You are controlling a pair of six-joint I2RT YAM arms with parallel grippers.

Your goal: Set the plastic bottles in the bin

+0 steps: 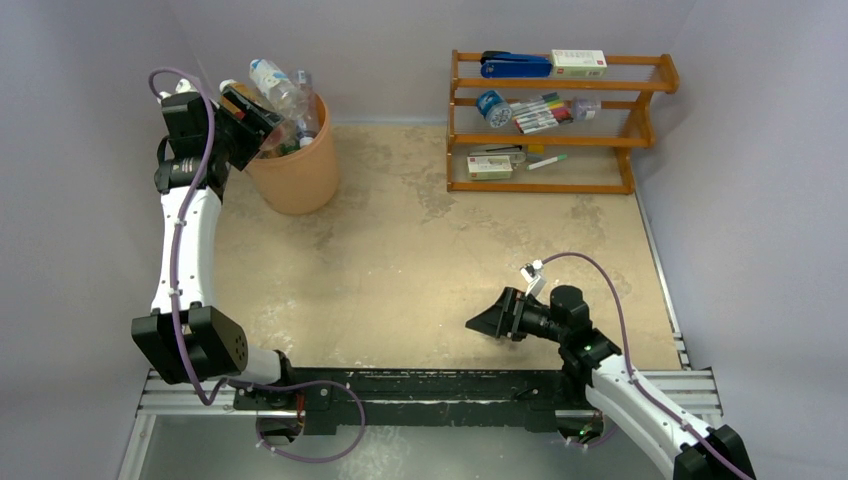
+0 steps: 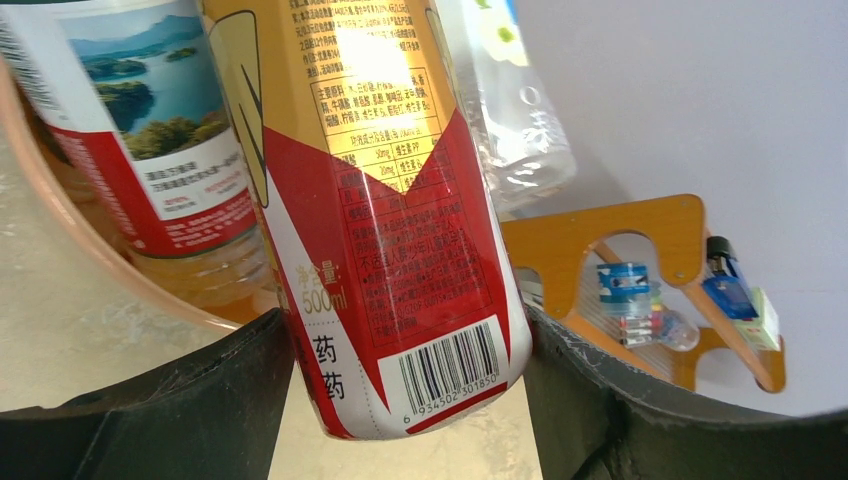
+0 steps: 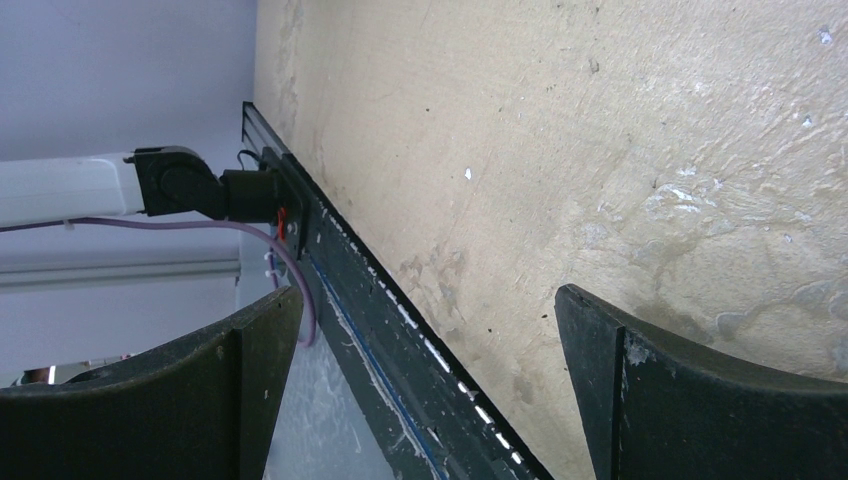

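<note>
The peach bin (image 1: pixel 293 187) stands at the back left, packed with plastic bottles. My left gripper (image 1: pixel 257 128) is over its left part, open around a red-and-gold bottle (image 2: pixel 392 250) that fills the space between its fingers. Behind that, in the left wrist view, are a red-and-white labelled bottle (image 2: pixel 160 160) and a clear bottle (image 2: pixel 515 130). My right gripper (image 1: pixel 484 322) stands open and empty, low over the front right of the table.
A wooden rack (image 1: pixel 540 138) with markers, boxes and jars stands at the back right. The middle of the table (image 1: pixel 390 250) is bare. Walls close in the left, back and right.
</note>
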